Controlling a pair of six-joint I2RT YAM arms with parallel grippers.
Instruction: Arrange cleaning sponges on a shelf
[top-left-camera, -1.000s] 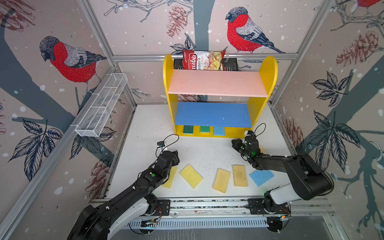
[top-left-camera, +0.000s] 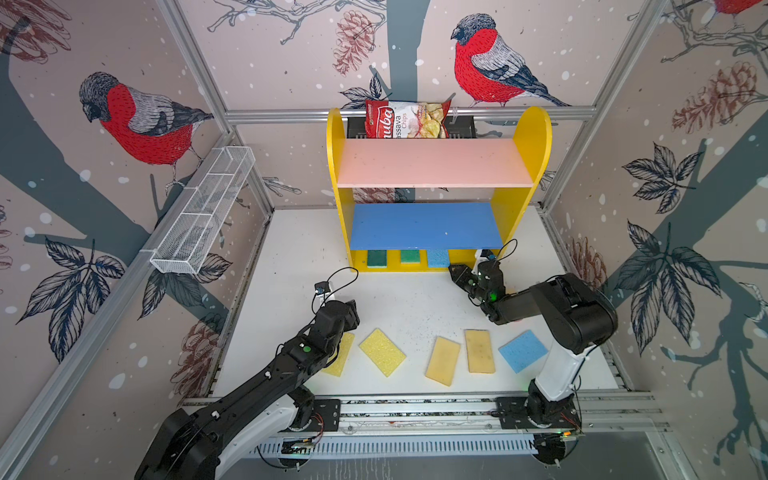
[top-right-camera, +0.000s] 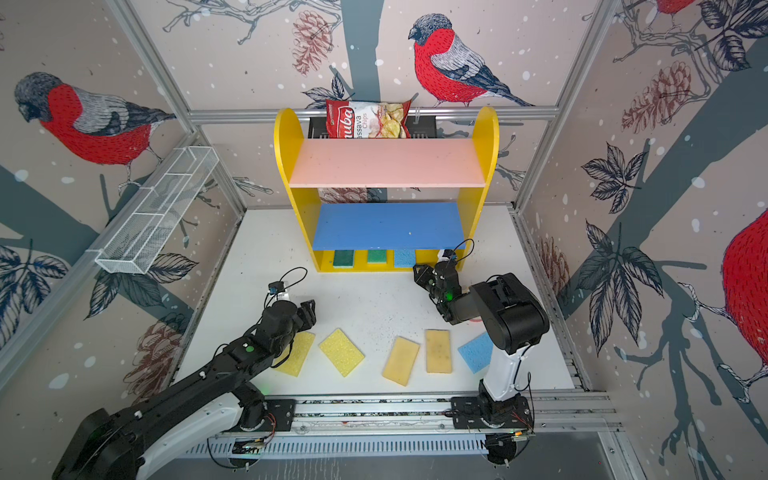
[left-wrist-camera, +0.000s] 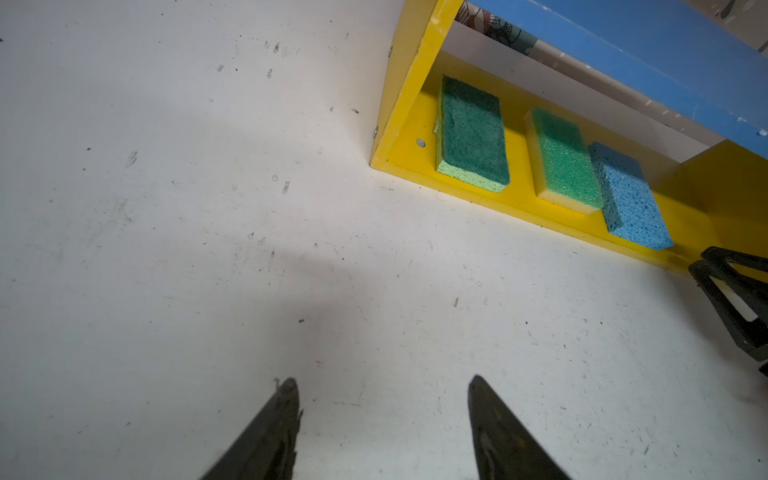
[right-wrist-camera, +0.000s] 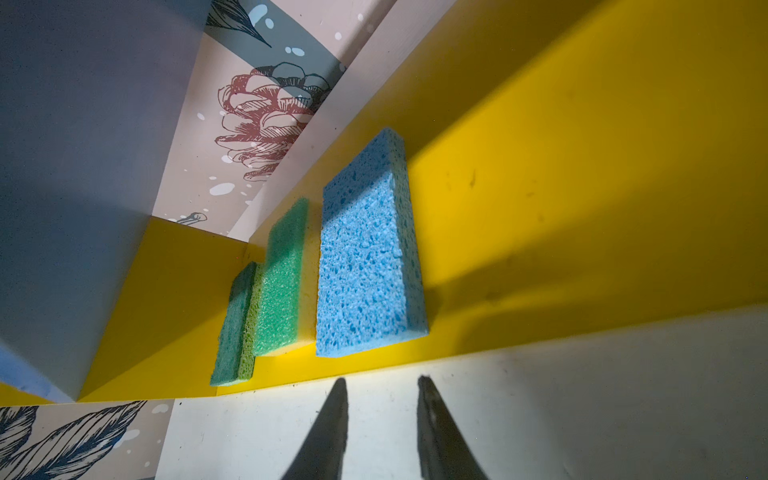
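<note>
On the bottom board of the yellow shelf (top-left-camera: 358, 216) lie a dark green sponge (left-wrist-camera: 472, 132), a lighter green sponge (left-wrist-camera: 566, 160) and a blue sponge (right-wrist-camera: 364, 252), side by side from the left. My right gripper is partly open in front of the blue sponge, its fingers apart with nothing between them. Over the table at the front left, my left gripper stands open and empty. A yellow sponge (top-left-camera: 382, 352), two tan sponges, one a tan sponge (top-left-camera: 442, 361), the other a tan sponge (top-left-camera: 480, 351), and a blue sponge (top-left-camera: 523, 350) lie on the table.
Another yellow sponge (top-right-camera: 297, 353) lies partly under my left arm. The blue middle board (top-left-camera: 424, 226) overhangs the sponges on the shelf. Bare board shows right of the shelved blue sponge. The table centre is clear.
My right gripper has moved back and left toward the shelf's front. The shelf's right side has shifted back a little. My left arm has stayed still.
</note>
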